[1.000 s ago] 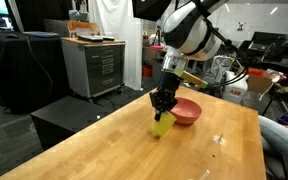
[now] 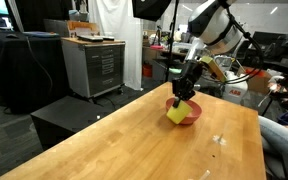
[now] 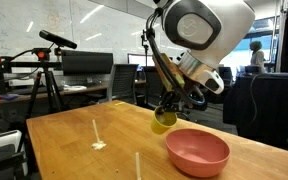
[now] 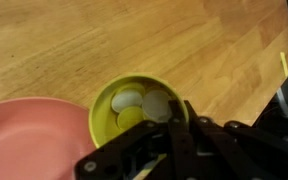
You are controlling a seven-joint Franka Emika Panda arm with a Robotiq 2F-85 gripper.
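A yellow cup point(image 4: 104, 124) is held with its rim between the fingers of my gripper point(image 2: 186, 94), which is shut on it. Several pale and yellowish round pieces point(image 4: 132, 100) lie inside, as the wrist view shows from above. In exterior view 1 the cup point(image 2: 178, 113) looks tilted and overlaps the front of a pink-red bowl point(image 2: 195, 115). From the other side, the cup point(image 3: 163, 122) appears just beyond the bowl point(image 3: 197, 150). The bowl point(image 4: 34, 140) fills the lower left of the wrist view, with no pieces visible in its shown part.
Thin white sticks point(image 3: 96, 131) lie on the wooden table point(image 2: 114, 145). Most of the tabletop left of the bowl is clear. A dark box point(image 2: 64, 120) and a grey cabinet point(image 2: 94, 68) stand beyond the table's left edge.
The arm has carried the cup rightward in exterior view 1, from beside the bowl to in front of it. The cup stays gripped, and the bowl keeps its place.
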